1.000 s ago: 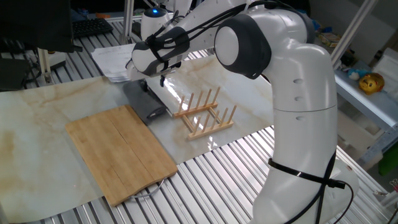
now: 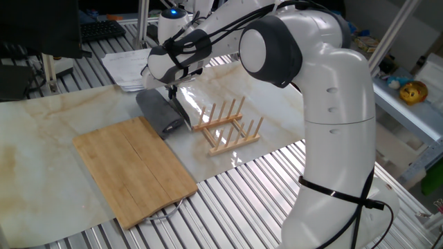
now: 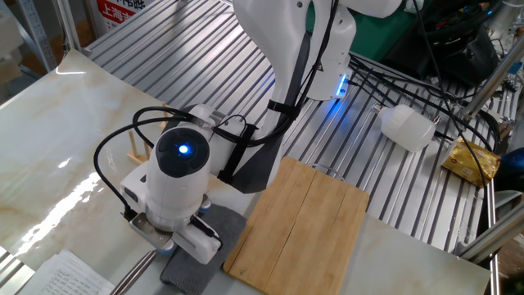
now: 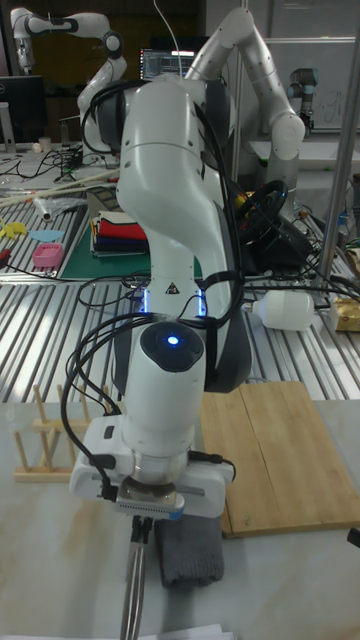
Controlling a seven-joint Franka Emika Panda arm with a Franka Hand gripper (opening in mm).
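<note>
My gripper (image 2: 172, 92) is low over the table beside a rolled dark grey cloth (image 2: 158, 114), its fingers together on a long metal knife. The knife's dark, tilted blade (image 2: 181, 111) runs from the fingers towards the wooden rack (image 2: 225, 128) in exterior view 1. Its shiny steel handle (image 4: 135, 576) sticks out from under the hand, away from the base; in exterior view 2 the handle (image 3: 135, 274) is partly cut off. A wooden cutting board (image 2: 135, 169) lies flat, close to the cloth. In exterior views 2 and 3 the hand hides the fingertips.
Papers (image 2: 127, 69) lie at the far side of the marbled mat (image 2: 41, 138). Upright pegs on the rack stand close to the blade. A white bottle-like object (image 3: 407, 127) is on the slatted metal surface. Bare mat extends beyond the board.
The fingers came down, parted around the knife and have closed together. The blade, bright and flat before, now looks dark and tilted. The cloth, board and rack have not moved.
</note>
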